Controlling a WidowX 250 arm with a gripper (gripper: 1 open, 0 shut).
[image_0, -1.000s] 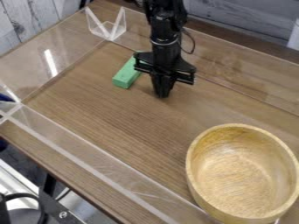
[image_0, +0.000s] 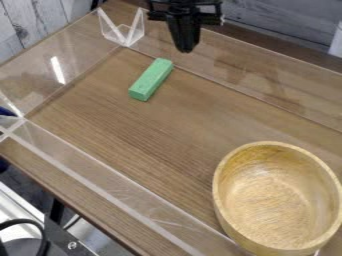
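The dark gripper (image_0: 186, 40) is at the top centre of the camera view, shut, with nothing visible between its fingers; its upper part runs out of frame. Below it and to the left, a green block (image_0: 151, 79) lies flat on the wooden table (image_0: 174, 140), apart from the gripper. A round pale yellow bowl (image_0: 274, 195) sits at the lower right.
A clear, open-topped plastic piece (image_0: 122, 28) stands at the top left. Clear strips run along the table's left side, and black cables lie at the lower left corner. The middle of the table is bare.
The gripper has moved up the frame, away from the middle of the table and clear of the green block. The block and bowl look unmoved.
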